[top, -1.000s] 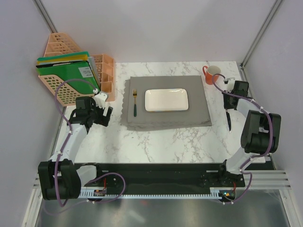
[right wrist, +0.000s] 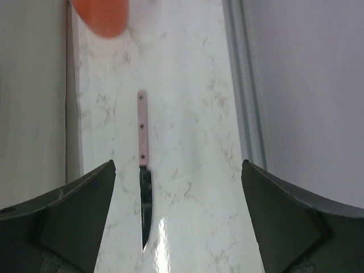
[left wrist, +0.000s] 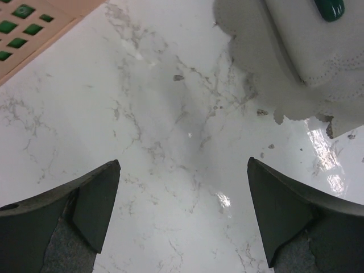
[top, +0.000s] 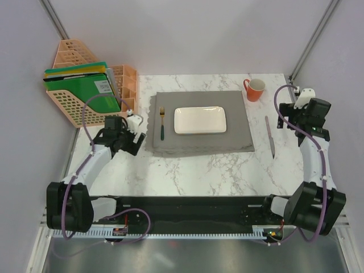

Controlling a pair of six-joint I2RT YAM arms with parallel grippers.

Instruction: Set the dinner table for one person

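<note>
A white rectangular plate (top: 199, 120) lies on the grey placemat (top: 239, 122) in the top view. To its left, also on the mat, is a fork with a green handle (top: 162, 125). Right of the mat lies a knife (top: 270, 136) on the bare marble, its pinkish handle (right wrist: 143, 128) toward the back. An orange cup (top: 254, 89) stands beyond it. My right gripper (top: 281, 115) is open above the table, right of the knife handle, holding nothing. Open and empty too, my left gripper (top: 135, 143) hovers over bare marble by the mat's left edge.
A peach basket (top: 74, 108) with green and yellow folders (top: 79, 85) fills the back left corner. Walls close in on both sides and at the back. Bare marble (top: 193, 173) lies clear in front of the mat.
The right gripper has moved off the knife handle to the right, and the knife now lies slightly further left. The left gripper has shifted a little rightward and toward the front.
</note>
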